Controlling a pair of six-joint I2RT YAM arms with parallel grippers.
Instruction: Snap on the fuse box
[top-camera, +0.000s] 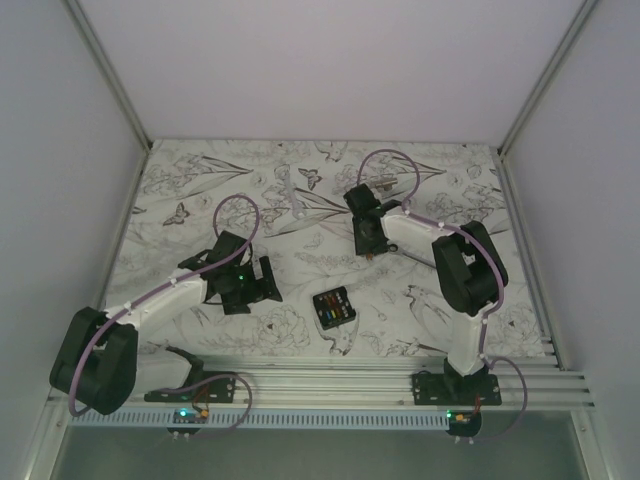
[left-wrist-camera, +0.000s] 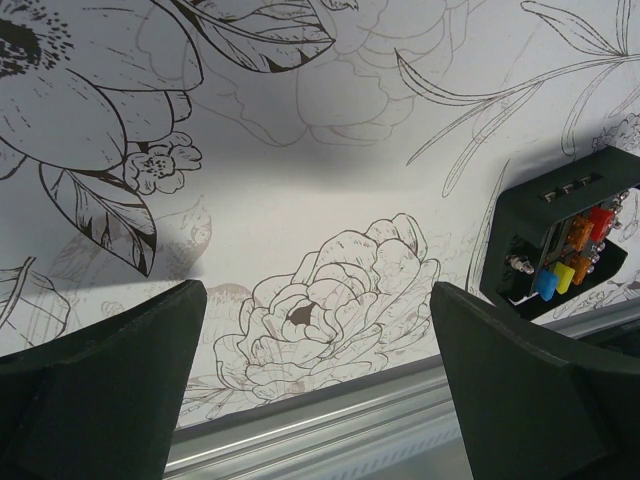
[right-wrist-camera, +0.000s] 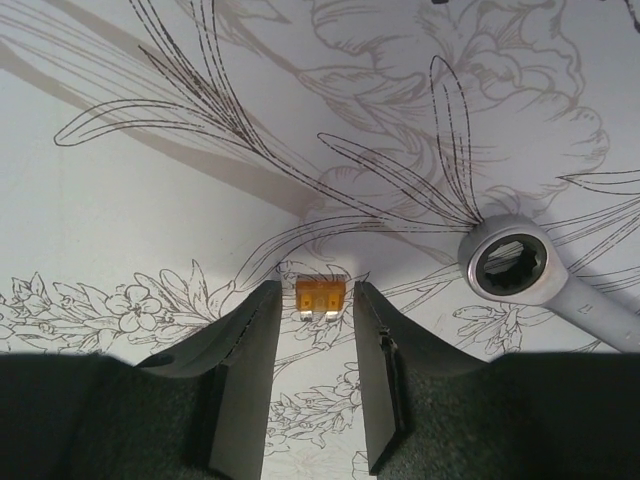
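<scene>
A small orange fuse (right-wrist-camera: 320, 298) lies on the patterned table, just beyond the fingertips of my right gripper, whose fingers stand part open with nothing held between them. The black fuse box (top-camera: 334, 307), holding coloured fuses, sits at front centre in the top view; in the left wrist view it (left-wrist-camera: 535, 210) is at the right. My left gripper is open and empty over bare table, left of the box.
A ring spanner (right-wrist-camera: 585, 305) lies right of the orange fuse. A pale tool (top-camera: 295, 200) lies at the back middle, with other metal pieces behind the right arm. The table's front rail (left-wrist-camera: 300, 430) runs below the left gripper.
</scene>
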